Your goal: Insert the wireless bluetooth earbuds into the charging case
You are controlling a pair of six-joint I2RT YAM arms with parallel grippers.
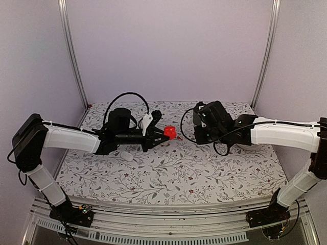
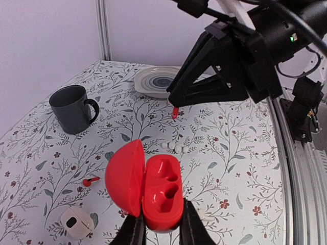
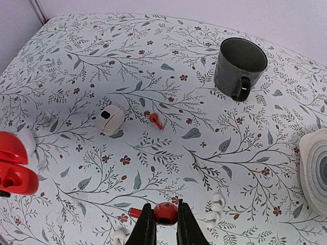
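Observation:
My left gripper is shut on the red charging case (image 2: pixel 161 184), which stands open, lid up, with its wells visible; in the top view the case (image 1: pixel 169 131) is at the centre. My right gripper is shut on a red earbud (image 3: pixel 165 213), held above the table, with a red stem showing to its left. It is at the right of the case, the two apart. Another red earbud (image 3: pixel 155 120) lies on the floral table near a white case (image 3: pixel 110 120).
A dark mug (image 3: pixel 237 64) and a round pale dish (image 3: pixel 317 168) stand toward the back and right. Several small white pieces (image 3: pixel 217 201) lie scattered on the table. The front of the table is mostly clear.

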